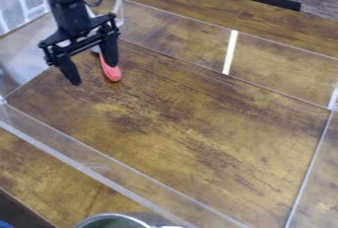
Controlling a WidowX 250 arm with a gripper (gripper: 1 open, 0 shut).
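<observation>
My black gripper [90, 62] hangs open at the upper left of the camera view, its two fingers spread apart and angled. Just beneath its right finger a pink elongated object [111, 72] lies on the wooden surface, its upper end partly hidden by the gripper. Whether the fingers touch it cannot be told.
The wooden floor [199, 143] is bordered by clear walls, with a white strip [230, 52] on the far one. A metal container [113, 221] sits at the bottom edge outside the walls. The middle and right are clear.
</observation>
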